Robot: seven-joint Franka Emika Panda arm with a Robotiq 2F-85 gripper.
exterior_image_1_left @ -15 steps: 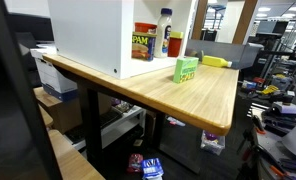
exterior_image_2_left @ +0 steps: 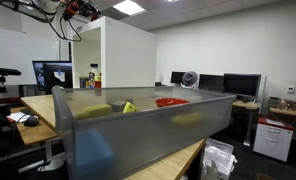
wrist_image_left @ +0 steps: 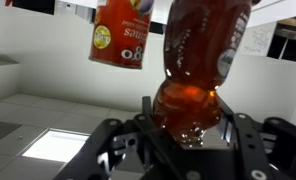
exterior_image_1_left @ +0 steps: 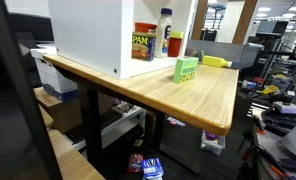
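Note:
In the wrist view my gripper has its black fingers spread to either side of the orange-red end of a dark red container [wrist_image_left: 193, 48]. Whether the fingers touch this container cannot be told. Close by on the left is a red can with white print [wrist_image_left: 122, 32]. Exterior view 2 shows the arm reaching in from the upper left, by the top of the white cabinet [exterior_image_2_left: 128, 55]; detail of the gripper is too small there. Exterior view 1 does not show the gripper.
On the wooden table [exterior_image_1_left: 203, 100] stand a Spam tin [exterior_image_1_left: 143, 45], a white bottle [exterior_image_1_left: 163, 30], a red-labelled jar [exterior_image_1_left: 175, 45] and a green box [exterior_image_1_left: 185, 69]. A yellow bottle [exterior_image_1_left: 217, 61] lies farther back. A grey bin [exterior_image_2_left: 138, 135] holds several items.

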